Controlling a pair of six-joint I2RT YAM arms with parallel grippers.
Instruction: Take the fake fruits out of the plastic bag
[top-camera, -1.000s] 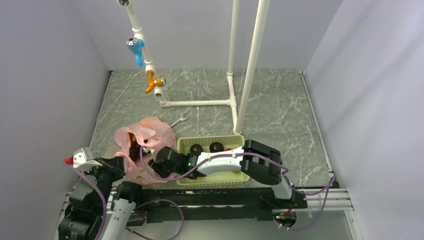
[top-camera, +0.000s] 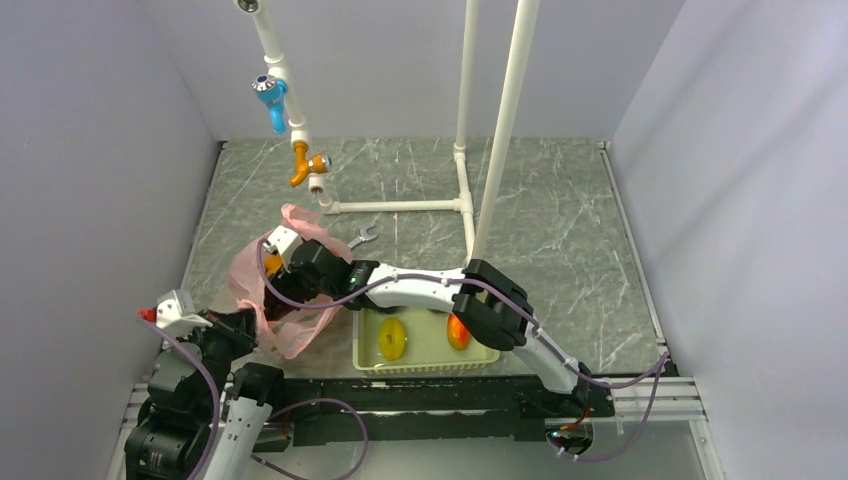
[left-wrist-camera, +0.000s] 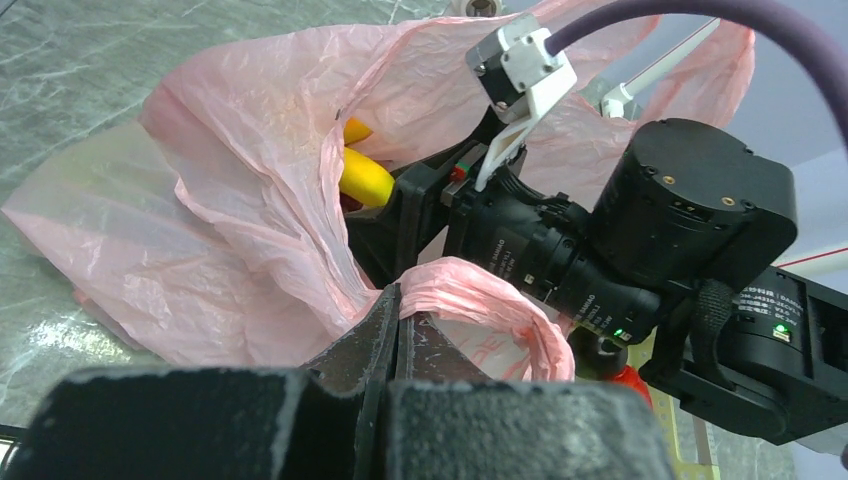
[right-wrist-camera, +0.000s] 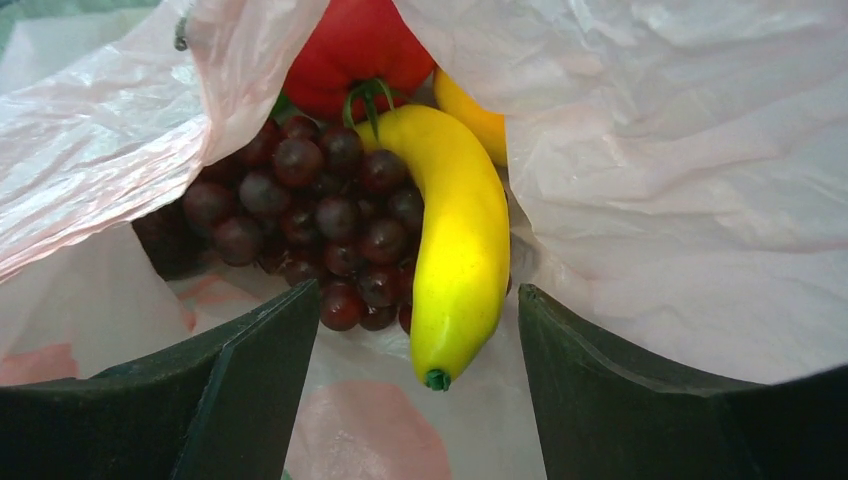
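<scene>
A pink plastic bag (left-wrist-camera: 250, 190) stands with its mouth open upward. My left gripper is shut on the bag's rim. Inside the mouth, my right gripper stands open, its fingers (right-wrist-camera: 265, 370) wide apart on either side of the tip of a yellow banana-shaped fruit (right-wrist-camera: 465, 240); nothing is clasped. Left of that fruit lie dark red grapes (right-wrist-camera: 340, 215). Behind them sit a red tomato-like fruit (right-wrist-camera: 360, 55) and another yellow fruit (right-wrist-camera: 470, 115), partly covered by the bag.
A pale green basket (top-camera: 430, 368) at the front holds a yellow fruit (top-camera: 392, 339) and an orange-red fruit (top-camera: 458, 332); the right arm passes over it. A wrench (top-camera: 364, 237) and white pipes (top-camera: 395, 206) lie behind. Right side of the counter is clear.
My right gripper has moved toward the back and into the bag. The bag's mouth has been pushed more open. The left gripper has barely moved.
</scene>
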